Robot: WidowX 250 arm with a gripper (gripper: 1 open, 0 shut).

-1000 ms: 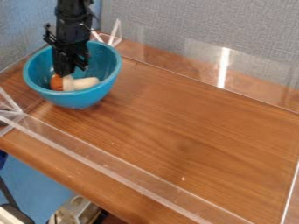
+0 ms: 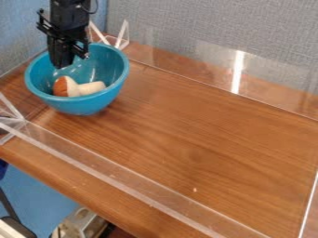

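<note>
A teal bowl point(image 2: 87, 104) stands at the far left corner of the wooden table. In it lies a toy mushroom with an orange-brown cap point(image 2: 62, 85) and a pale, elongated stem. My black gripper point(image 2: 62, 58) is over the back left of the bowl, above the toy mushroom and apart from it. It looks shut, with nothing visible between its dark fingers, though the fingertips are small in this view.
Clear plastic edging runs along the table's sides, with clear brackets at the left corners. A grey wall stands behind. The middle and right of the table are bare.
My gripper has risen and shifted slightly left, out from deeper in the bowl. The toy mushroom in the bowl is more exposed to view.
</note>
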